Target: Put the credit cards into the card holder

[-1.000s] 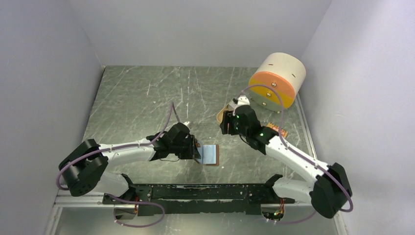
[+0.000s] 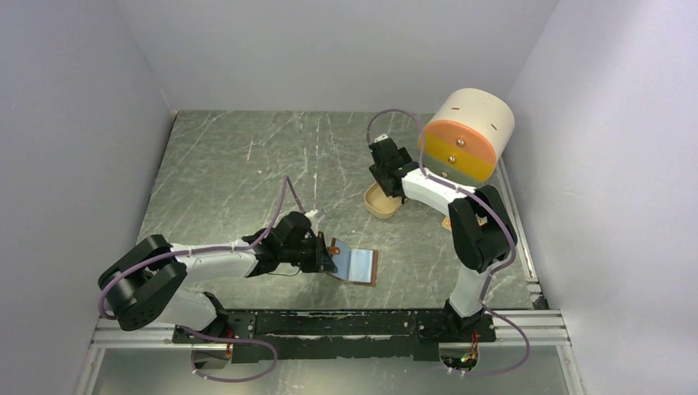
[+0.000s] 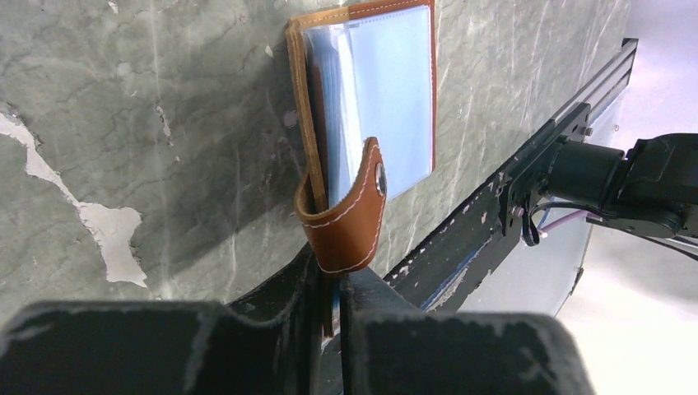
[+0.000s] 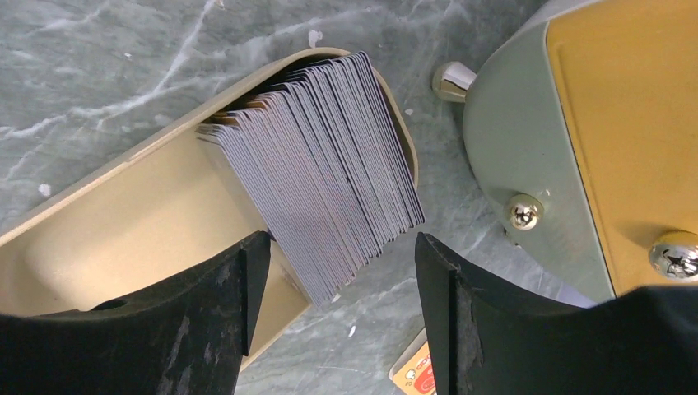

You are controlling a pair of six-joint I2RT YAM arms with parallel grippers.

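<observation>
The brown leather card holder stands partly spread in the left wrist view, its clear sleeves showing. My left gripper is shut on the card holder at its strap end. In the right wrist view a dense row of cards leans in one end of a cream box. Over that row my right gripper is open, one finger either side of the cards' near ends, with no contact clearly visible. From above, the right gripper hides part of the box.
A rounded cabinet with orange, yellow and grey drawers stands right of the box, close to my right gripper. An orange-and-white card lies on the table beside the box. The left and back of the table are clear.
My right gripper has moved away from the front edge, over the box. The card holder has shifted slightly right and towards the front with my left gripper.
</observation>
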